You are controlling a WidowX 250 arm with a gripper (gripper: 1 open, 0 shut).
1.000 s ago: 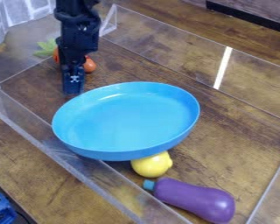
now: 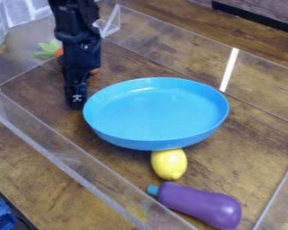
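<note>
My black gripper (image 2: 76,90) reaches down from the top left to the left rim of a large light-blue oval plate (image 2: 157,108); I cannot see clearly how its fingers stand. Just below the plate lies a yellow lemon (image 2: 169,163), and beyond that a purple eggplant (image 2: 201,204) with a teal tip. Behind the arm, an orange object with green leaves (image 2: 49,48) is partly hidden.
Clear walls (image 2: 93,180) border the wooden surface (image 2: 39,153). The right side of the board is free. A blue object (image 2: 0,214) sits outside at the lower left.
The blue plate has moved right and up, uncovering more of the lemon. My gripper has shifted slightly down and right, beside the plate's left rim.
</note>
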